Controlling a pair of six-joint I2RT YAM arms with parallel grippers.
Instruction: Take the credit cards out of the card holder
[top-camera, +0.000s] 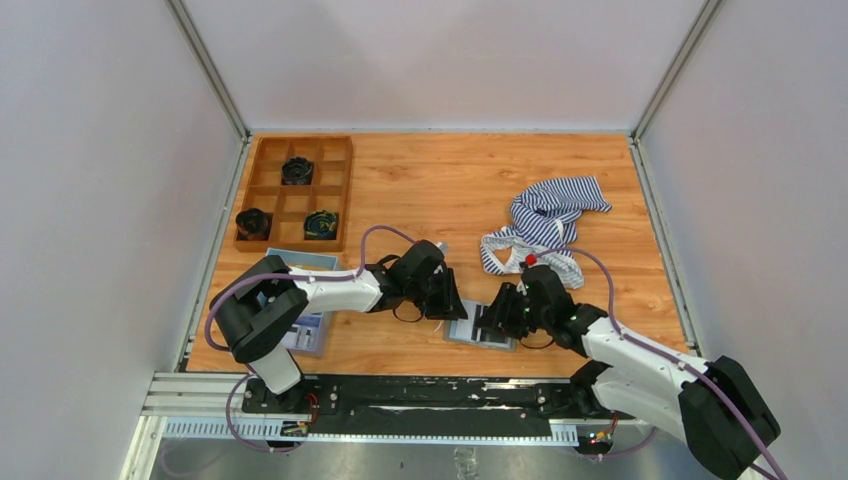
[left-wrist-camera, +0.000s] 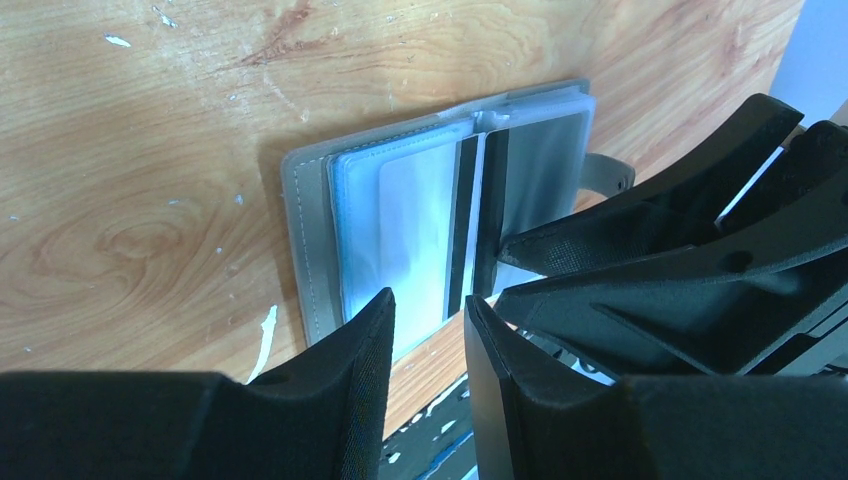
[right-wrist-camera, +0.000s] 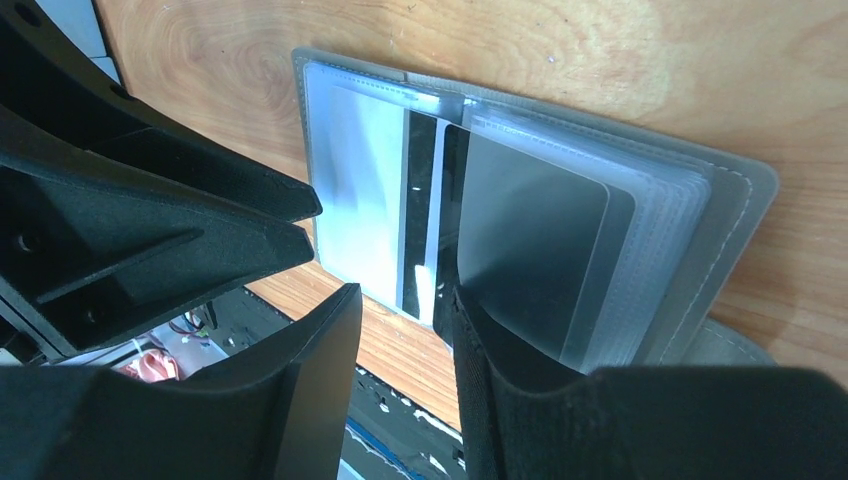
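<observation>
The grey card holder lies open and flat on the table, between my two grippers in the top view. A white card with a black stripe shows in its left clear sleeve, a dark card in its right one. My left gripper hovers over the left half's lower edge, fingers partly open and empty. Above the holder's middle, near the dark card's striped edge, my right gripper is partly open as well. Whether its tip touches the sleeve is unclear.
A striped cloth lies behind the right arm. At the back left stands a wooden compartment tray holding black items, with a pale blue box in front of it. The back middle of the table is free.
</observation>
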